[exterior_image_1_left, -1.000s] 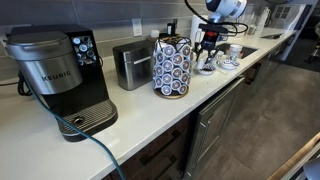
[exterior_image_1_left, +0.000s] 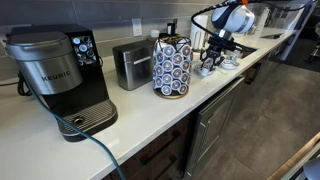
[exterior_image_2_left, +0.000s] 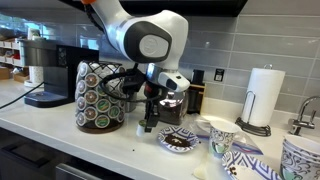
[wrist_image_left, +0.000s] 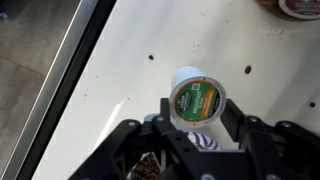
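A coffee pod (wrist_image_left: 198, 101) with a white rim and a green and orange lid sits between my gripper's fingertips in the wrist view. My gripper is shut on it, one dark finger on either side. Seen from exterior view 2, the gripper (exterior_image_2_left: 147, 117) points down just above the counter, with the white pod (exterior_image_2_left: 142, 128) low beneath it. The pod carousel (exterior_image_2_left: 97, 103) stands to the left of the gripper there. Exterior view 1 shows the gripper (exterior_image_1_left: 208, 60) small, beyond the carousel (exterior_image_1_left: 171, 68); the pod cannot be made out there.
A patterned plate (exterior_image_2_left: 179, 138) lies right of the gripper, with a cup (exterior_image_2_left: 222, 136) and more dishes beyond. A Keurig machine (exterior_image_1_left: 62, 80) and a steel canister (exterior_image_1_left: 132, 66) stand along the wall. The counter's front edge (wrist_image_left: 86, 45) runs close by.
The arm and gripper have come lower and slightly toward the counter's front edge. The carousel, coffee machine and canister stand where they were.
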